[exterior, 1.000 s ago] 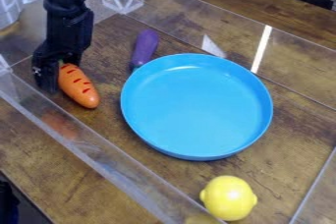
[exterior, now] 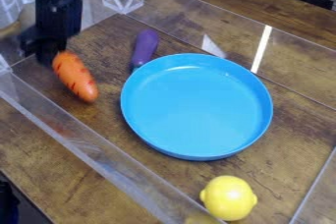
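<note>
The black gripper (exterior: 42, 43) is at the upper left, low over the upper end of an orange carrot (exterior: 75, 78). It looks blurred, and its fingertips are hard to make out against the carrot, so I cannot see whether anything is between them. The carrot lies at a slant left of a blue plate (exterior: 196, 104). A purple eggplant (exterior: 144, 49) rests above the plate's left side.
A yellow lemon (exterior: 229, 197) sits at the lower right. Clear tray walls (exterior: 105, 154) run along the left and back. Bare wooden floor (exterior: 289, 140) shows right of the plate.
The gripper is a little further to the left than a second ago and is now blurred. The carrot's upper end looks shifted slightly left and up.
</note>
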